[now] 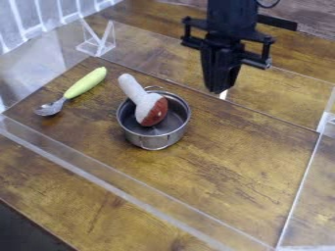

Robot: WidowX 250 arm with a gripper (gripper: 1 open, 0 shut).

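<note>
A small metal pot (167,132) stands on the wooden table, a white-handled object with a red head (155,108) resting inside it, its white end leaning on the back rim. My black gripper (224,71) hangs in the upper right, behind and above the pot and clear of it. Nothing shows held in it; how far its fingers are apart is hard to tell.
A metal spoon with a yellow-green handle (85,83) lies left of the pot. Clear panels border the wooden table (222,186). The front and right of the table are bare.
</note>
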